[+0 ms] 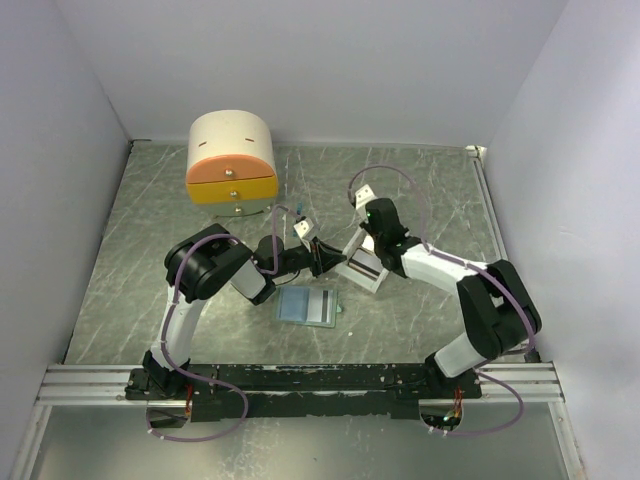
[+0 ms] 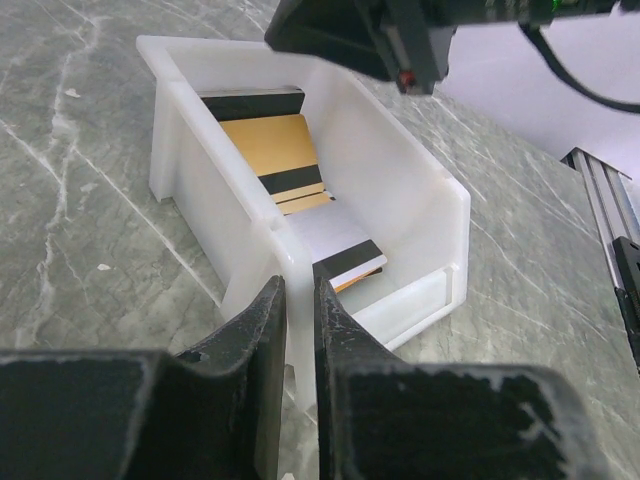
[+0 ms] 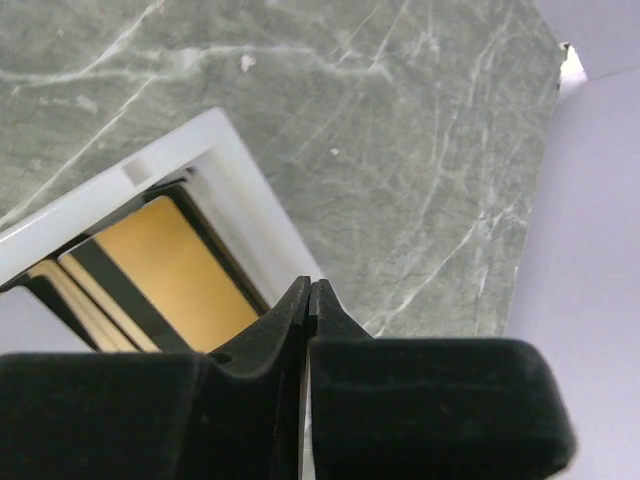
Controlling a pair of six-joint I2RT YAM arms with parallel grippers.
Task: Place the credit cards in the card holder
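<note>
The white holder (image 2: 205, 200) is a box with several cards inside, partly under the right arm in the top view. My left gripper is shut on its near corner wall. Gold and black cards (image 2: 270, 142) lean at the far end; a pale card with a black stripe (image 2: 335, 240) lies nearer. My right gripper is shut, nothing between its fingers, above the holder's end wall. In the right wrist view the gold card (image 3: 185, 270) lies outside those fingers. A flat wallet-like card holder (image 1: 307, 305) with blue and pale panels lies on the table.
At the back left stands a cream, orange and yellow drawer cabinet (image 1: 232, 160). The marble table (image 1: 180, 310) is clear on its left side and around the back right.
</note>
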